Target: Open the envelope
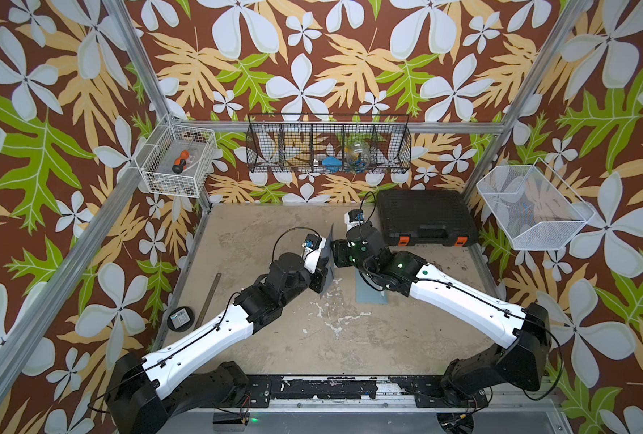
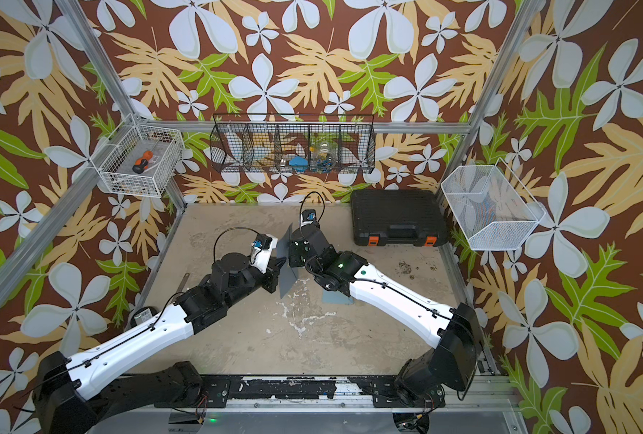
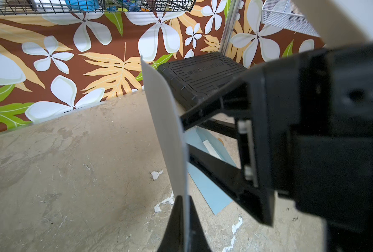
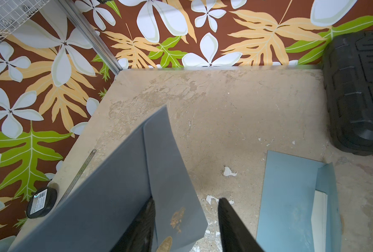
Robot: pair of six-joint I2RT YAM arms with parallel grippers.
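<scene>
A grey-blue envelope (image 4: pixel 110 189) stands upright above the table, its flap (image 4: pixel 165 168) folded along a crease and facing the right arm. My left gripper is shut on the envelope's edge, which shows thin between its fingers in the left wrist view. My right gripper is partly open at the flap side. In the right wrist view its left finger (image 4: pixel 146 222) overlaps the flap near the crease and its right finger (image 4: pixel 232 222) stands past the flap's edge. Whether a finger is under the flap cannot be told.
A second, light-blue envelope (image 4: pixel 289 197), its flap raised, lies on the table beneath the right arm. A black case (image 1: pixel 426 217) sits at the back right. A metal ruler (image 1: pixel 209 298) and a tape measure (image 1: pixel 181 318) lie left. The table's front middle is clear.
</scene>
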